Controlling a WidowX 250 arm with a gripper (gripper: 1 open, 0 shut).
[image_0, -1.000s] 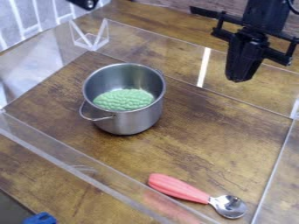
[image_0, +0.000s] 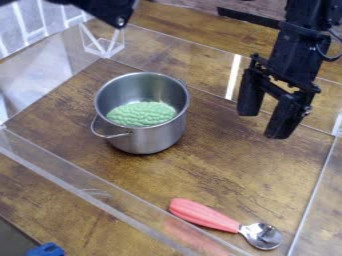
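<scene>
My black gripper (image_0: 265, 110) hangs open at the upper right, above the bare wooden surface, right of a steel pot (image_0: 140, 135) that holds small green bead-like pieces (image_0: 139, 114). Nothing shows between its fingers. A spoon with a pink handle (image_0: 201, 214) and a metal bowl end (image_0: 261, 235) lies near the front, below the gripper in the view.
Clear plastic walls (image_0: 94, 205) border the wooden area (image_0: 214, 165) at the front, back and sides. A blue object (image_0: 44, 249) sits at the bottom left corner outside. The middle right of the surface is free.
My gripper has come down toward the front of the view and a little left, lower over the wooden surface. The pot and spoon have not moved.
</scene>
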